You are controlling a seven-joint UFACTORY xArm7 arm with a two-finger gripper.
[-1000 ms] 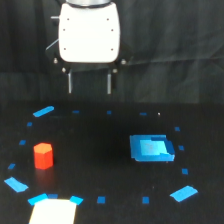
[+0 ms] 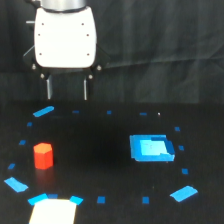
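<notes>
A small red block (image 2: 43,156) sits on the dark table at the left. To the right lies a shallow blue tray (image 2: 135,149), its inside partly lit a pale cyan. My gripper (image 2: 68,90) hangs at the upper left, above and behind the red block as seen here. Its two thin dark fingers stand well apart, with nothing visible between them. A clear gap separates the gripper from both the block and the tray.
Small blue squares dot the black table, with longer blue tape strips (image 2: 183,193) near its corners. A bright cream-coloured thing (image 2: 53,212) is cut off by the bottom edge. Between block and tray the surface is free. Dark curtain hangs behind.
The gripper has shifted to the left and slightly downward in the view, its fingers still apart. Block and tray stay where they were.
</notes>
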